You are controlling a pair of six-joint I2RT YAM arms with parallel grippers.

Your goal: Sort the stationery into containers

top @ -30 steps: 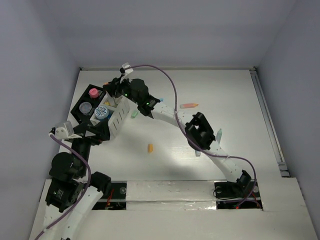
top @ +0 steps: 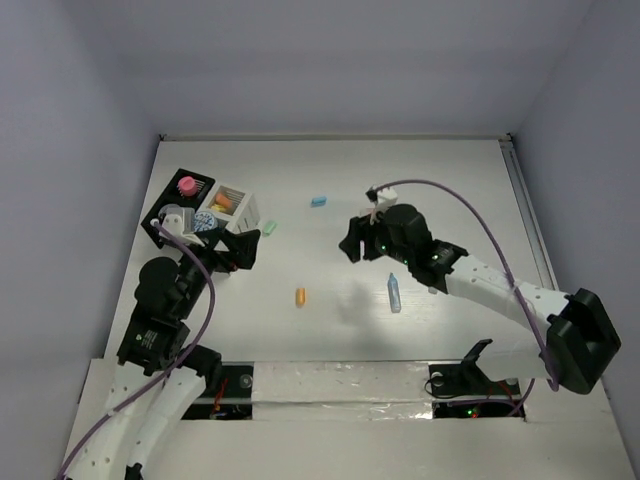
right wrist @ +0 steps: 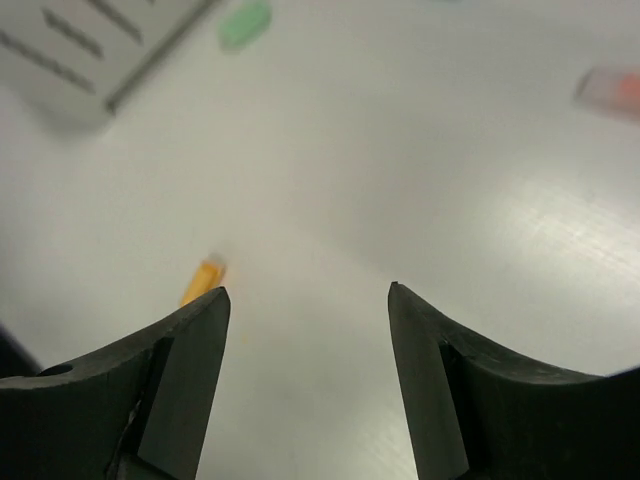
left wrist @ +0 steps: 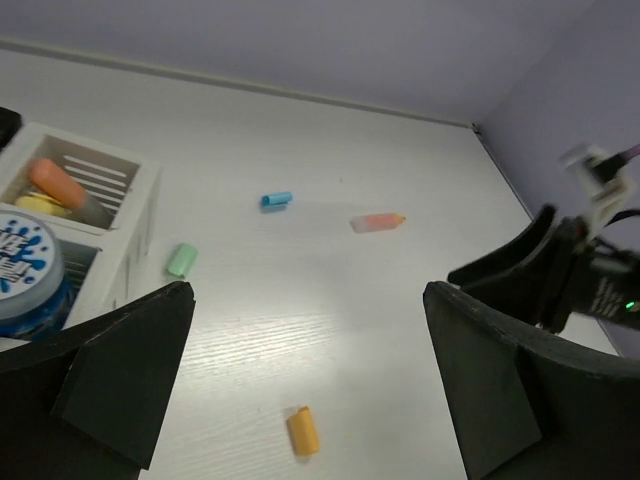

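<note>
At the table's left side stands a white basket [left wrist: 137, 215], with an orange-capped bottle [left wrist: 60, 185] and a blue-white jar [left wrist: 30, 275] in separate compartments. My left gripper [top: 244, 250] hangs just right of the basket, open and empty. Over the middle of the table my right gripper [top: 355, 242] is part open, only bare table between its fingers. Loose on the table are a yellow piece [top: 300, 297], a green piece [left wrist: 182, 260], a blue piece [left wrist: 276, 200], a pinkish-orange bottle [left wrist: 378, 222] and a blue bottle [top: 394, 293].
A black basket [top: 158, 205] holding a pink item [top: 187, 186] adjoins the white one at the far left. The right arm crosses the table's right side, partly covering small things there. The table's front middle is largely clear.
My right gripper has swung away from the white basket, right and toward the front. The orange item at its fingers a second ago now shows in the basket. My left gripper has moved right.
</note>
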